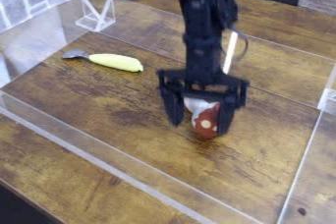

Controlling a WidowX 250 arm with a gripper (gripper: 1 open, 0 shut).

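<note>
The black gripper (197, 110) hangs blurred over the middle right of the wooden table, its fingers apart and pointing down. Between and behind them is a red object (207, 123) with a pale spot, along with a whitish part; whether the fingers touch it cannot be told.
A small metal utensil (77, 55) with a yellow-green handle lies at the left. A white stick stands behind the arm. Clear plastic edges border the wooden table (118, 140), whose front left is bare.
</note>
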